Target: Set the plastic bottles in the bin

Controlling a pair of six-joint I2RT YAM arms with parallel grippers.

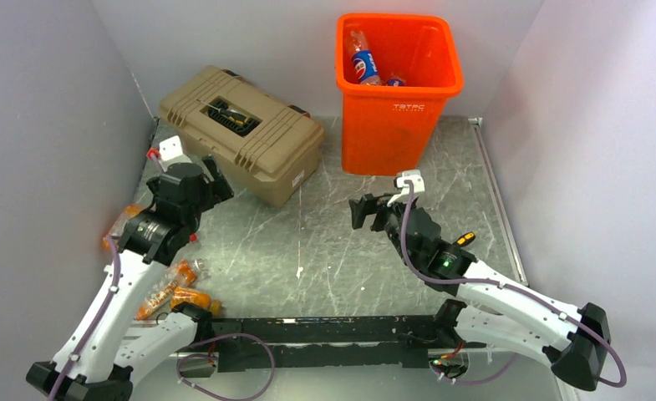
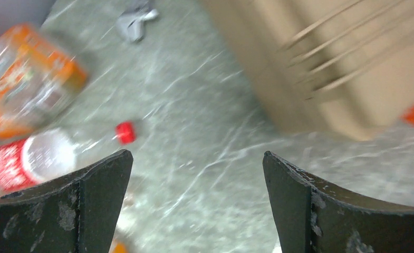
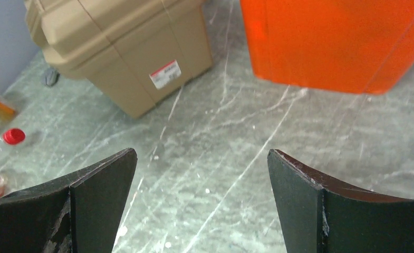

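Plastic bottles lie on the left of the counter: an orange-labelled one (image 2: 33, 79), a red-capped one (image 2: 46, 158) and an orange one (image 1: 189, 298) near the front. My left gripper (image 1: 213, 180) is open above that side, empty, with the bottles below it in its wrist view. My right gripper (image 1: 364, 205) stands open and empty over the middle, in front of the orange bin (image 1: 391, 134), which holds a Pepsi bottle (image 1: 364, 60) and another item.
A tan hard case (image 1: 241, 138) occupies the back left. A screwdriver (image 1: 465, 239) lies beside the right arm. The middle counter (image 1: 291, 251) is clear; walls bound the sides and back.
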